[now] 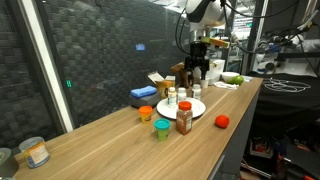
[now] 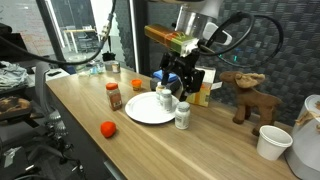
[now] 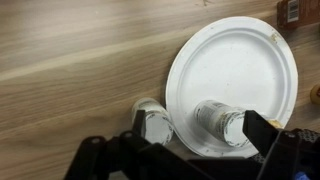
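Observation:
My gripper stands open above the table, its dark fingers wide apart with nothing held between them. Below it, a white-capped bottle (image 3: 155, 122) stands on the bare wood, just outside the rim of the white plate (image 3: 232, 50). Another white-capped bottle (image 3: 222, 120) is on the plate. In exterior view 2 the off-plate bottle (image 2: 182, 116) is nearest the camera, with the gripper (image 2: 186, 84) over this area. Exterior view 1 shows several such bottles, one (image 1: 172, 97) at the plate's left side. The right finger hides part of the plate in the wrist view.
A red-lidded jar (image 1: 184, 118) and a tomato (image 1: 222, 121) are near the front edge. Green (image 1: 162, 128) and orange cups (image 1: 146, 113) stand left of the plate. A moose figure (image 2: 258, 95) and white cup (image 2: 271, 142) are opposite. The table's left stretch is clear except for a couple of tins at its far left end.

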